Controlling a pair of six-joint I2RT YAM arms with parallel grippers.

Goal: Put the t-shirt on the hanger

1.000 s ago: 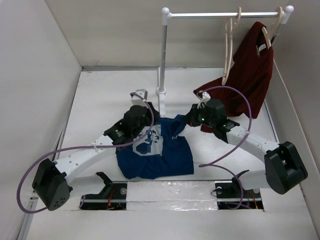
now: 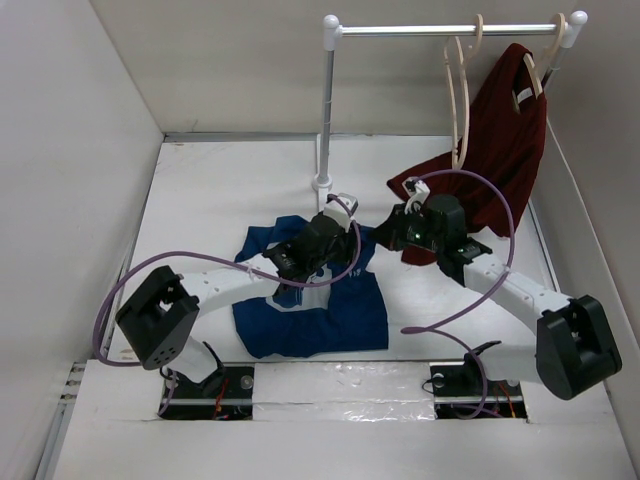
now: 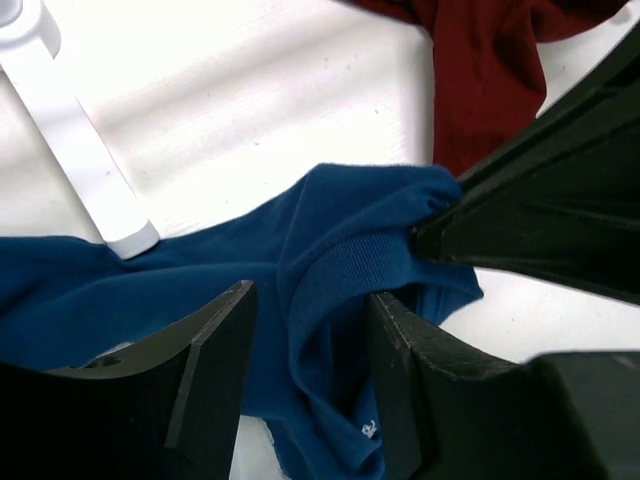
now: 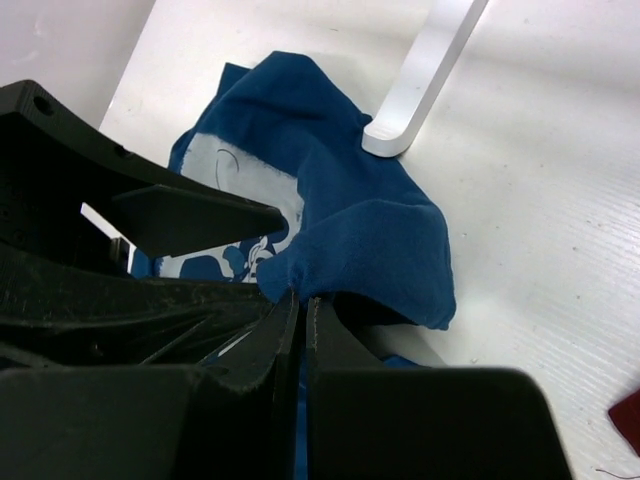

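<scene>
The blue t-shirt (image 2: 310, 328) with a white print lies spread on the floor before the rack's foot, one edge lifted. My right gripper (image 2: 385, 235) is shut on that lifted fold (image 4: 355, 255), with cloth at its fingertips in the right wrist view. My left gripper stands part open just over the same fold (image 3: 365, 220), beside the right gripper's fingers (image 3: 530, 200); whether cloth is between its tips is unclear. Pale wooden hangers (image 2: 454, 110) hang on the rail above.
The rail (image 2: 400, 30) runs across the back on a white post (image 2: 326, 120). A dark red garment (image 2: 490, 150) hangs at the right, its lower part on the floor. White floor is clear at the left.
My left gripper has moved right, toward the lifted fold beside my right gripper, and its arm has extended rightward. My right arm has shifted slightly right.
</scene>
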